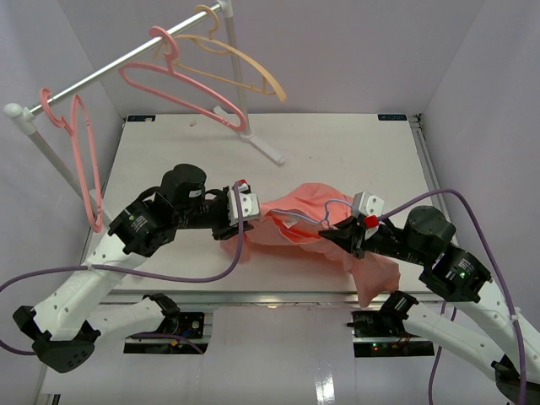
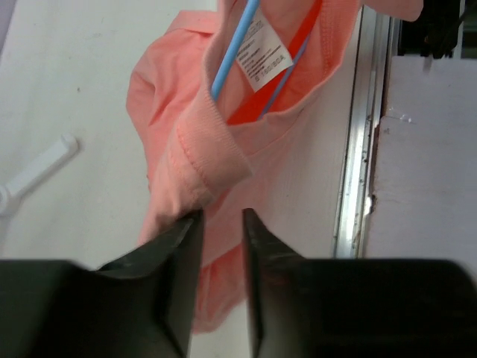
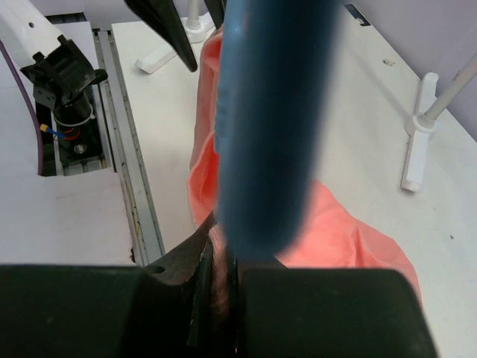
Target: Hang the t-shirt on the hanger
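Note:
The salmon t-shirt (image 1: 312, 245) hangs between my grippers, a blue hanger (image 1: 295, 211) threaded into its opening, a white label showing inside. My left gripper is open at the shirt's left part, a fold of fabric (image 2: 197, 160) in front of and near one finger. My right gripper (image 1: 333, 232) is at the hanger's hook end; in the right wrist view it is shut on shirt fabric, with the blue hanger (image 3: 264, 127) looming blurred just above its fingers.
A rail (image 1: 118, 61) at the upper left holds pink and yellow hangers on a white stand. The back of the white table (image 1: 354, 143) is clear except for the hanger stand's foot.

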